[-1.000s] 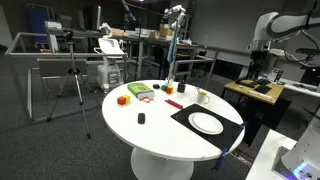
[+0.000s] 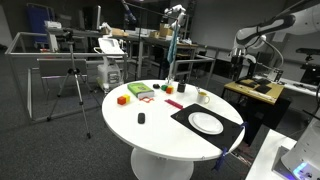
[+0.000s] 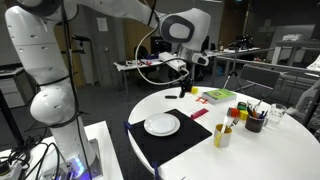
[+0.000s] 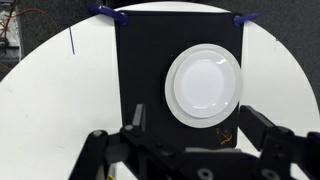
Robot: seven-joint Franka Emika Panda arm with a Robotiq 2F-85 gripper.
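Note:
A round white plate (image 2: 206,123) lies flat on a black mat (image 2: 188,117) on the white table. The same plate (image 3: 162,124) shows on the left half of the mat in exterior view 2. My gripper is open, its dark fingers wide apart at the bottom of the wrist view. It hangs well above the mat, with the plate (image 4: 204,82) ahead of the fingers and nothing held between them. In exterior view 1 the gripper (image 2: 237,66) is at the end of the arm on the right, small and hard to make out.
Blue clamps (image 4: 107,14) grip the mat's edge. A light cup (image 3: 222,135) with utensils and a dark pen holder (image 3: 256,121) stand beside the mat. A red object (image 2: 174,103), a black object (image 2: 141,117), a green box (image 2: 140,88) and coloured blocks (image 2: 123,100) lie elsewhere on the table.
The arm has swung from the right edge of exterior view 1 leftward, toward the table, reaching farther out. The plate and the other table objects have not moved.

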